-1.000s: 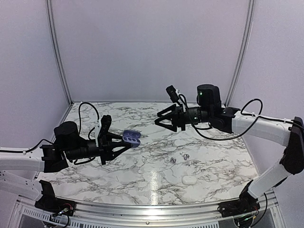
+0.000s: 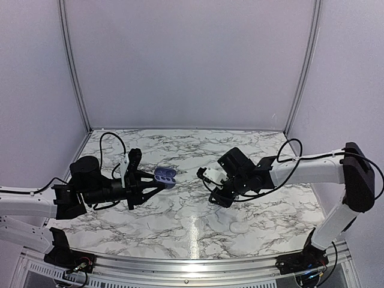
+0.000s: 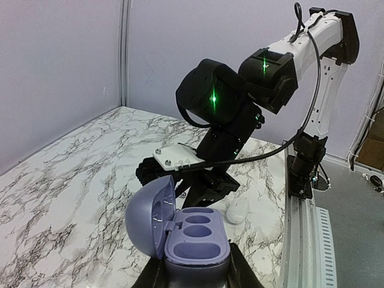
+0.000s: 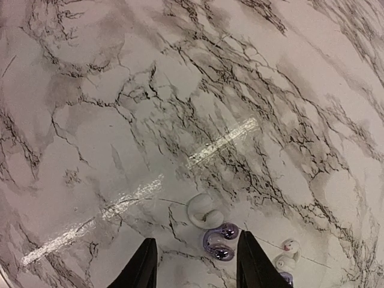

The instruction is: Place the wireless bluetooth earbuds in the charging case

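The purple charging case [image 3: 198,240], lid raised and wells empty, is held by my left gripper [image 2: 161,183], shut on its lower part above the table. One clip-shaped earbud [image 4: 216,231], part white and part glossy purple, lies on the marble surface. A second earbud [image 4: 287,261] is at the lower right of the right wrist view, partly cut off. My right gripper points down with its fingers apart; the first earbud appears between them, nearer the right finger, not gripped. In the top view the right arm covers both earbuds.
A white rounded object [image 3: 238,210] lies on the table near the front, by the right arm. Marble table [image 2: 150,228] around the arms is mostly bare. The metal rail [image 2: 186,264] bounds the front edge.
My right arm has come forward and down from the back right and now points down over the earbuds. The left gripper and case have barely shifted.
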